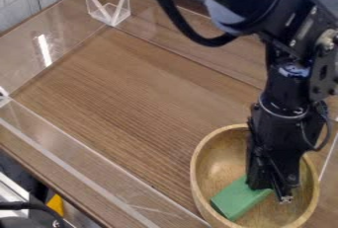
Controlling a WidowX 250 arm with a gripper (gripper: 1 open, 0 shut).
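Observation:
A wooden bowl (211,169) sits at the bottom right of the camera view, with a green rectangular block (238,198) lying inside it. My black gripper (271,185) reaches down into the bowl over the right part of the block, its tips at or just above it. The fingers appear close together; whether anything is between them is hidden.
A wooden table (119,104) fills most of the view and is clear left of the bowl. A clear acrylic piece (109,7) stands at the upper left. Dark cables lie beyond the table's lower-left edge.

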